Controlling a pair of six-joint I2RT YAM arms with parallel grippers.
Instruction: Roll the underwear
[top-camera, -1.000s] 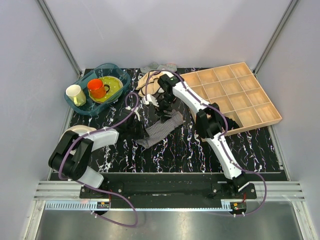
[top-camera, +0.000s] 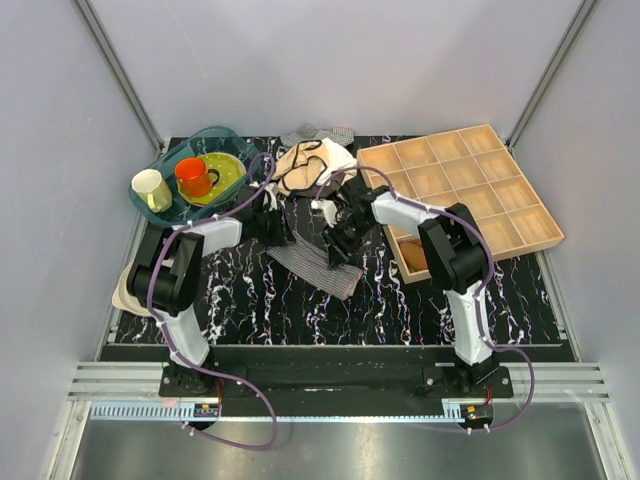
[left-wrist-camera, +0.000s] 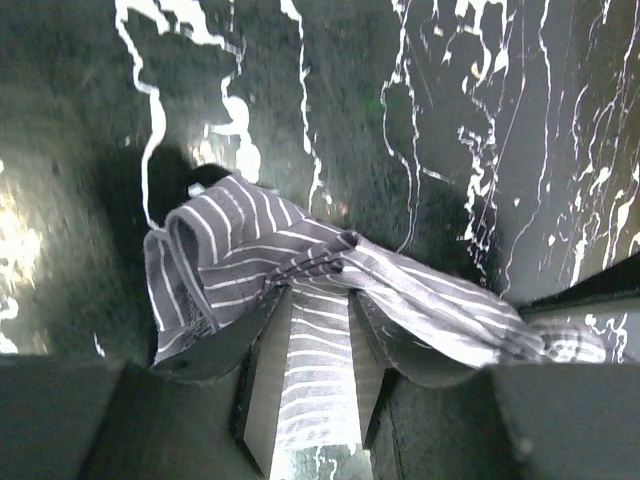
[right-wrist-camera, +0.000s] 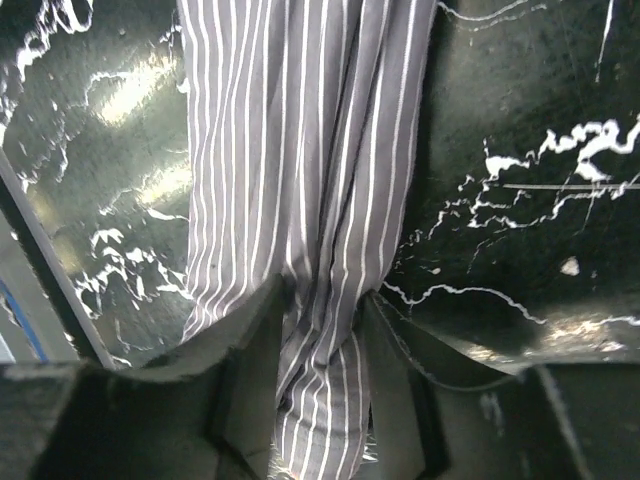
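Observation:
Grey white-striped underwear (top-camera: 312, 268) lies as a long folded strip on the black marble table, slanting between the grippers. My left gripper is at its upper left end, fingers part open with striped fabric at and between the fingertips; that end is bunched and folded over. My right gripper is at the lower right end, fingers part open on either side of gathered, lengthwise-creased fabric. Whether either gripper pinches the cloth is unclear.
A wooden compartment box (top-camera: 470, 170) stands at the right. A teal basket (top-camera: 170, 210) with mugs and a yellow plate is at the back left. Folded cloths (top-camera: 300, 160) lie at the back. The table's front middle is clear.
The strip has swung round: its right end moved toward the front with my right gripper, its left end backward with my left gripper, reversing its slant.

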